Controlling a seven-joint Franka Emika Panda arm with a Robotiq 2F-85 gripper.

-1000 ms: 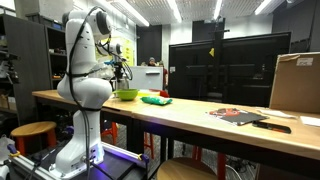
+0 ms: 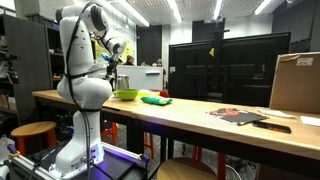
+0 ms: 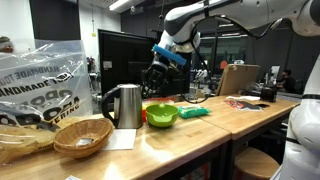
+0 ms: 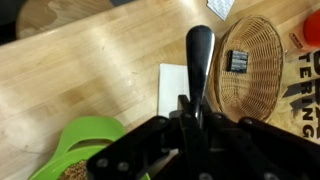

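Note:
A dark, shiny utensil with a rounded end [image 4: 200, 45] points away from my gripper in the wrist view; the gripper is shut on it. The utensil's other end is hidden by the gripper. In exterior view 2 my gripper [image 3: 151, 78] hangs above the counter, over the area of the green bowl [image 3: 161, 116] and the metal pitcher [image 3: 129, 107]. The green bowl [image 4: 88, 130] is at the lower left of the wrist view, with brown grainy contents partly covered by the gripper.
A wicker basket [image 3: 83, 139] stands left of the pitcher and holds a small black object [image 4: 237, 61]. White paper [image 4: 172, 88] lies between basket and bowl. A green packet [image 2: 156, 100] rests beside the bowl. Bare wood [image 4: 95, 65] fills much of the wrist view.
In exterior view 1 my wrist has swung and tilted, and the upper arm's bend has shifted slightly left and down. The bowl and packet have not moved.

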